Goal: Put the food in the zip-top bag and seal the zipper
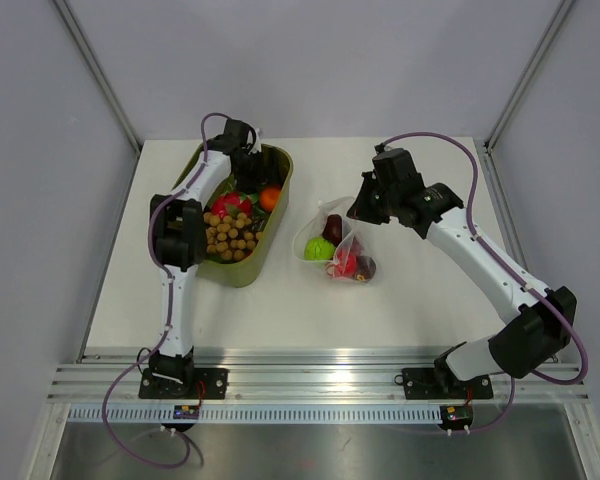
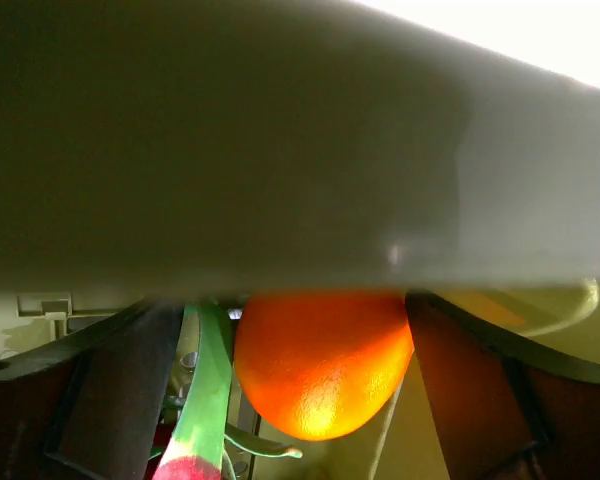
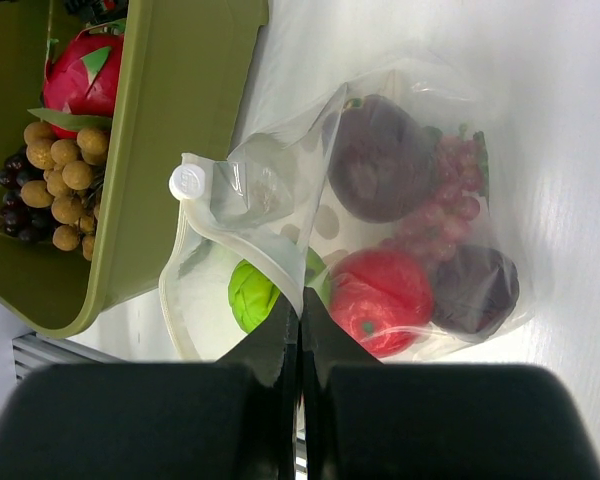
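Observation:
My left gripper (image 1: pixel 256 170) is down inside the green bin (image 1: pixel 242 272), its part-open fingers on either side of an orange (image 2: pixel 322 365); whether they touch it is unclear. A green leaf (image 2: pixel 203 385) lies beside the orange. The bin also holds a dragon fruit (image 3: pixel 80 75) and brown round fruit (image 3: pixel 77 175). The clear zip bag (image 3: pixel 175 270) holds a green item (image 3: pixel 252 297), red fruit (image 3: pixel 378 295), grapes and dark fruit (image 3: pixel 380 160). My right gripper is shut at the bag's top edge, the thin film running into its fingertips.
The white table (image 1: pixel 430 300) is clear in front of the bag and at the back right. Metal rails (image 1: pixel 310 355) run along its front edge. The bin stands close left of the bag.

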